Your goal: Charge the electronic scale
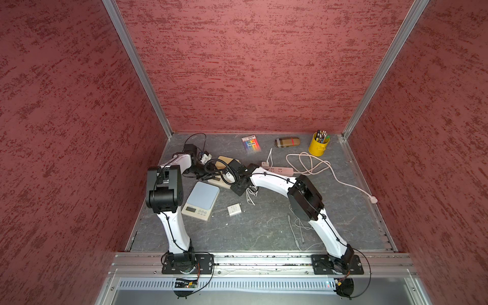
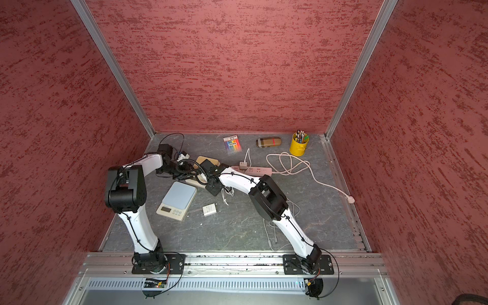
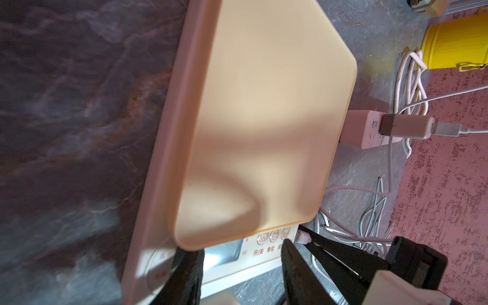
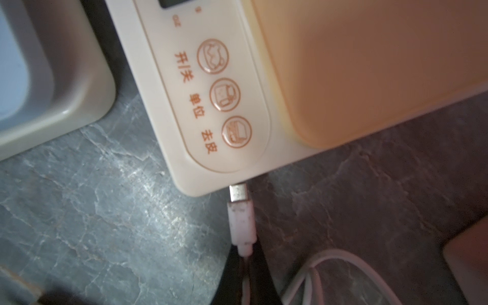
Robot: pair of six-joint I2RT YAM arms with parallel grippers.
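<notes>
A cream electronic scale point(image 4: 213, 101) with an orange pan lies at the table's left middle, its buttons showing. My right gripper is shut on the white charging cable's plug point(image 4: 242, 221), beside the scale's edge. The bare metal tip point(image 4: 238, 192) is in line with that edge and partly visible; I cannot tell whether it touches or enters a port. My left gripper stands open over the display end of the scale point(image 3: 264, 122), nothing gripped, its fingers point(image 3: 190, 274) spread on either side of the panel.
A second, blue-topped scale point(image 1: 201, 196) and a small white box point(image 1: 234, 209) lie in front. A pink power strip point(image 1: 280, 170) bears a charger point(image 3: 406, 126). Cable loops point(image 4: 330, 254) lie near the right gripper. The front middle is clear.
</notes>
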